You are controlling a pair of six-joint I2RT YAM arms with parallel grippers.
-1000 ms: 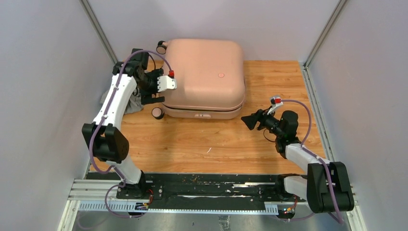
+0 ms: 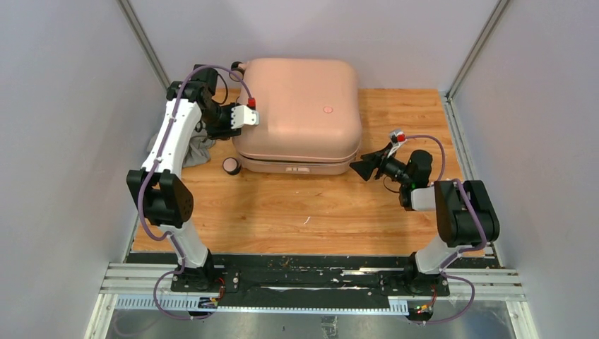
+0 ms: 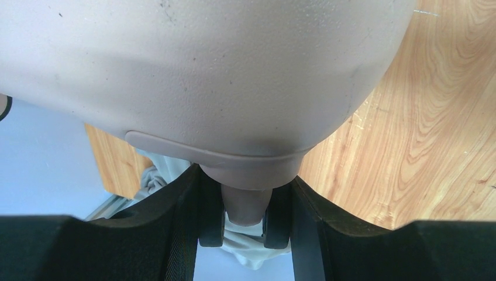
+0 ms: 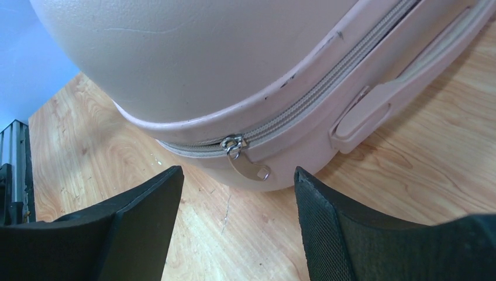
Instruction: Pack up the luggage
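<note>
The pink hard-shell suitcase [image 2: 297,109] lies closed on the wooden floor board, wheels to the left. In the left wrist view my left gripper is shut on a protruding part at the suitcase's end, below its shell [image 3: 228,76]. My right gripper [image 2: 369,164] is open at the suitcase's right front corner. In the right wrist view its fingertips stand apart below a metal zipper pull [image 4: 245,164] on the zipper band, with a side handle [image 4: 365,114] to the right.
A grey cloth [image 2: 198,152] lies at the left under my left arm. Bare wood [image 2: 304,219] is clear along the front and the right. Walls bound the back and both sides.
The right arm has swung inward and its gripper has moved toward the back, closer to the suitcase's corner. My left gripper has closed on the protruding part, the arm shifting slightly.
</note>
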